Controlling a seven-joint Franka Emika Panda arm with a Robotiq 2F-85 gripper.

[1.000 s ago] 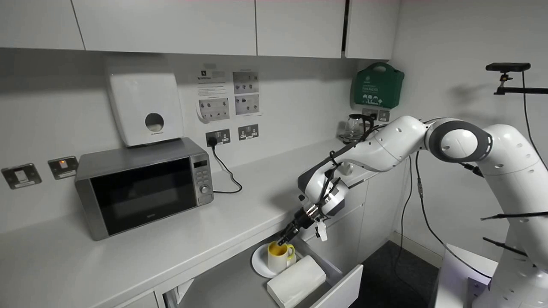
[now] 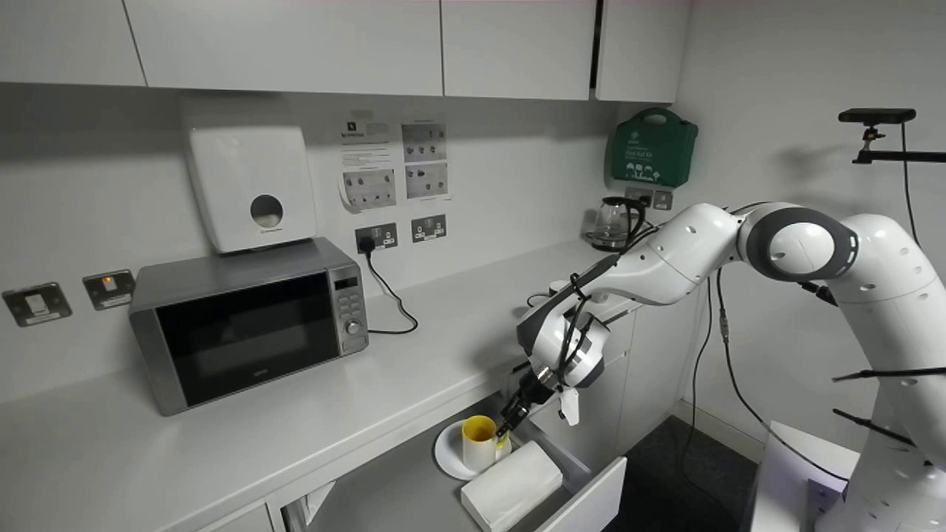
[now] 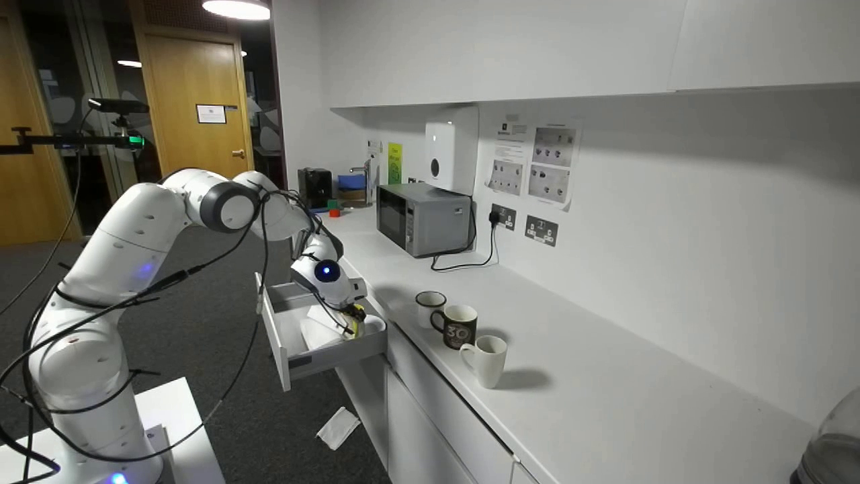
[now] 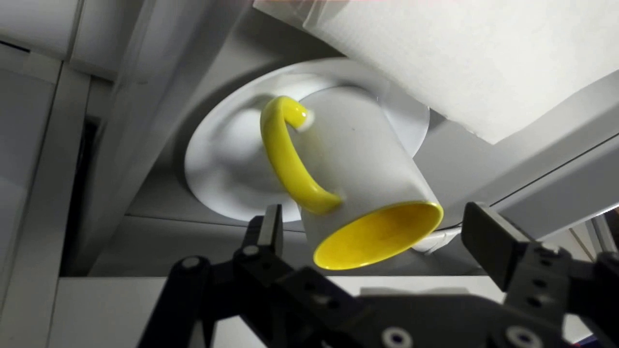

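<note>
A white mug [image 4: 365, 145] with a yellow inside and a yellow handle [image 4: 284, 156] stands on a white plate [image 4: 226, 156] in the pulled-out drawer [image 3: 332, 355]. Exterior view 1 shows the same mug [image 2: 480, 451] on its plate [image 2: 450, 451], upright, with my gripper [image 2: 503, 429] at its handle side, close to the rim. From the wrist, the fingers of my gripper stand wide apart, one left and one right of the mug's rim. Nothing is clamped between them. Whether a finger touches the mug I cannot tell.
A white paper packet [image 2: 511, 486] lies beside the plate in the drawer. On the counter are a speckled mug [image 3: 431, 306], a black mug [image 3: 459, 327] and a white mug [image 3: 488, 360]. A microwave [image 2: 257, 315] stands further along the counter. Drawer walls enclose the plate.
My gripper has shifted from above the mug's rim toward its handle side, slightly lower, and the wrist has turned. The mug, plate and packet stay where they were.
</note>
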